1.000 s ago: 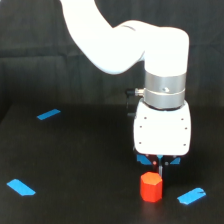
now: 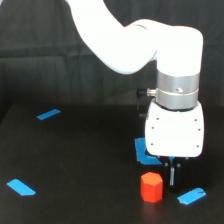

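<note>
A red block [image 2: 151, 187] with a six-sided outline sits on the dark surface, at the lower right of the camera view. My gripper [image 2: 170, 173] points downward just to the right of it and slightly above it in the picture. A narrow dark gap shows between the block and the nearest finger. The fingers are thin and dark against the dark surface, so their spacing is unclear. Behind the white hand lies a blue patch [image 2: 143, 153], partly hidden by it.
Flat blue strips lie at the far left [image 2: 48, 114], the near left [image 2: 20, 187] and the near right [image 2: 191, 196]. Between the left strips and the block, the dark surface is clear. A dark curtain [image 2: 60, 60] hangs behind.
My gripper has shifted right and slightly down in the picture, uncovering more of the blue patch on its left. The red block stays where it was.
</note>
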